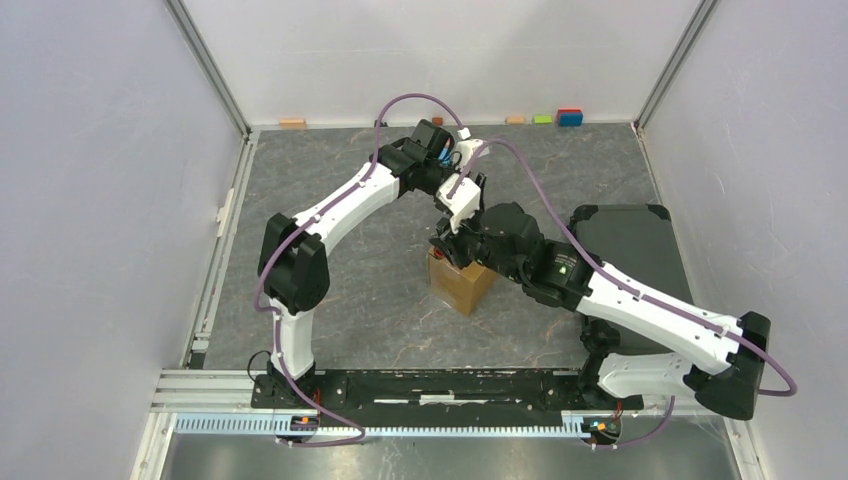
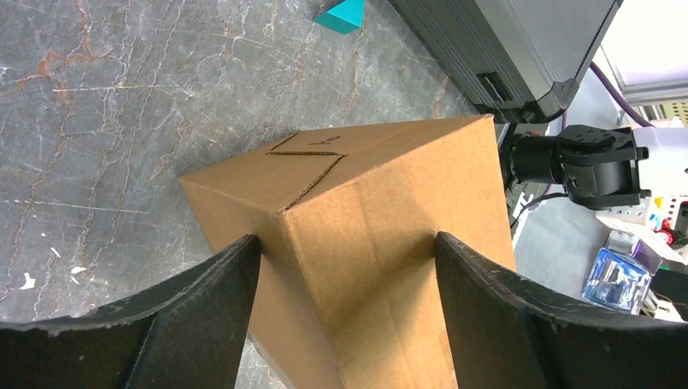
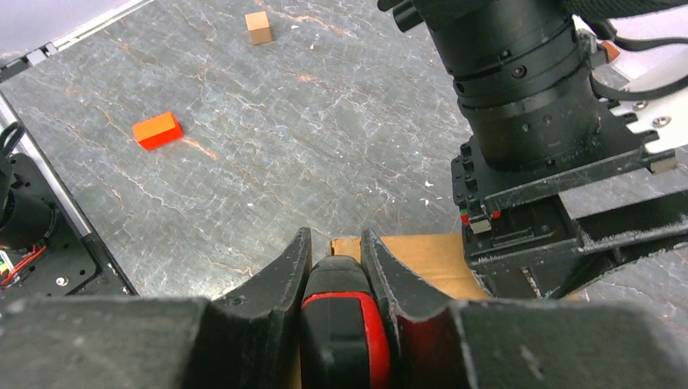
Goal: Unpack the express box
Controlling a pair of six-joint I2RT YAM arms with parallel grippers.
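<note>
The brown cardboard box [image 1: 465, 295] stands on the grey table under both arms. In the left wrist view my left gripper has its fingers at two faces of a corner of the box [image 2: 373, 308], part open around it. In the right wrist view my right gripper is shut at the box's edge [image 3: 422, 259], with something red and black between its fingers, too close to tell what it is. The top view shows the two wrists close together above the box, hiding most of its upper part.
A black case [image 1: 630, 260] lies at the right. A red block [image 3: 156, 130], a wooden block [image 3: 259, 27] and a teal piece [image 2: 341, 16] lie apart on the table. Small blocks line the back edge. The table's left part has a red block and a wooden block on it.
</note>
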